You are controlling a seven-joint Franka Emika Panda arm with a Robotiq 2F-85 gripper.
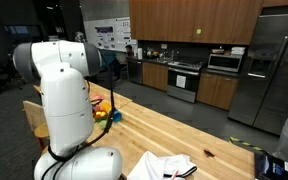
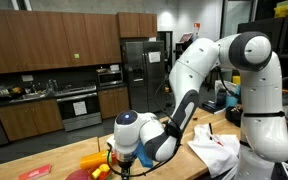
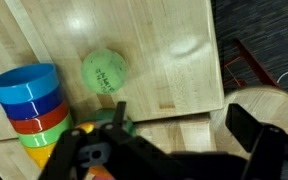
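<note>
In the wrist view my gripper stands open, its dark fingers apart at the lower edge, with bare wood between them. Ahead and to the left of the fingers lies a round green object (image 3: 103,71) on the pale wooden table. A nested row of coloured cups (image 3: 31,104), blue, red, green and yellow, lies at the left edge, partly hidden by the gripper's left side. Exterior view 2 has my arm (image 2: 134,130) reaching down over the left part of the table, close to an orange item (image 2: 94,159); the fingertips cannot be made out there.
A round wooden stool top (image 3: 268,106) stands beyond the table edge in the wrist view. A white cloth (image 1: 160,166) lies at the table's near side, and a small dark item (image 1: 208,153) sits to its right. The table's middle (image 1: 169,132) is largely clear.
</note>
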